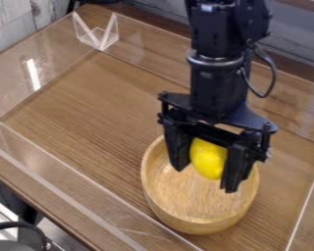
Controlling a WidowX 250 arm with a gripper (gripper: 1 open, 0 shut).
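My black gripper (210, 149) reaches down over a round light wooden bowl (186, 196) in the lower middle of the view. A yellow object (208, 159) sits between its fingers, low over or inside the bowl. Parts of the yellow object are hidden by the fingers, and whether they grip it is unclear.
The wooden table (81, 118) is mostly clear to the left and behind. A clear V-shaped plastic piece (94, 29) stands at the back left edge. Dark edges border the table at the lower left and top.
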